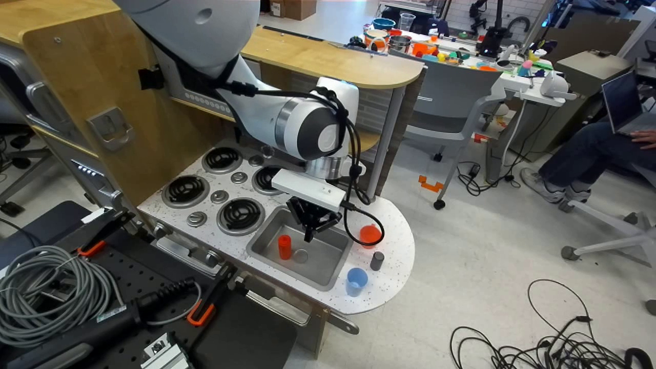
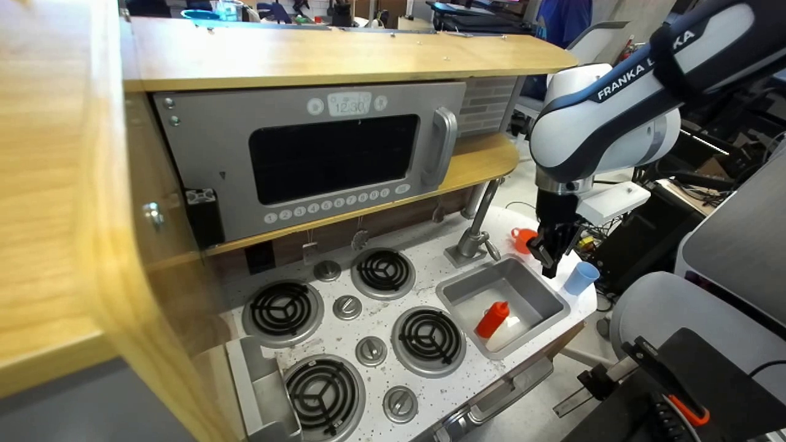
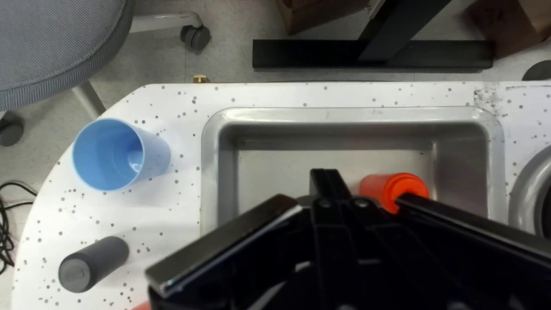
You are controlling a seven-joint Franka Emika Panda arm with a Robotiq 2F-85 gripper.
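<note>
A red bottle [image 1: 284,246] stands in the metal sink [image 3: 351,114], toward the stove side; the second exterior view shows the same red bottle [image 2: 493,319] there. Above the sink and apart from the bottle hangs my gripper [image 1: 308,237], its fingers shut together with nothing showing between them. In the wrist view the finger tips [image 3: 329,181] meet in front of the sink floor, and the gripper's dark body covers part of the bottle's red top [image 3: 408,187].
On the rounded counter end are a blue cup [image 3: 110,154], a dark grey cylinder [image 3: 95,262] and an orange cup [image 1: 369,236]. Stove burners [image 2: 427,341] lie beside the sink. The faucet [image 2: 475,227] rises behind it.
</note>
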